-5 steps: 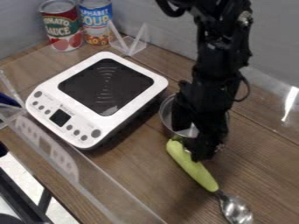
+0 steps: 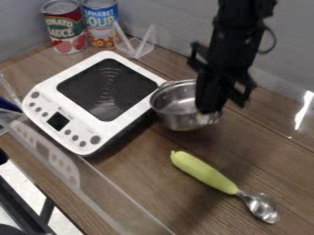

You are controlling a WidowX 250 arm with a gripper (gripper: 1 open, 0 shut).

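My gripper [image 2: 211, 90] is blurred, raised over the right side of a steel pot [image 2: 179, 108], which is tilted and hangs at the right edge of the white induction cooker [image 2: 44, 103]. The fingertips are at the pot's rim; whether they grip it is hard to see. A metal spoon with a green handle [image 2: 204, 172] lies on the wooden table [image 2: 135, 197] in front of the pot.
A tomato sauce can [image 2: 65, 27] and a soup can [image 2: 101, 23] stand at the back left, near a clear plastic stand [image 2: 138, 41]. The table's right side is clear up to the back wall.
The gripper has risen and moved back, away from the green-handled spoon. The pot has come up with it and now sits higher, tilted beside the cooker.
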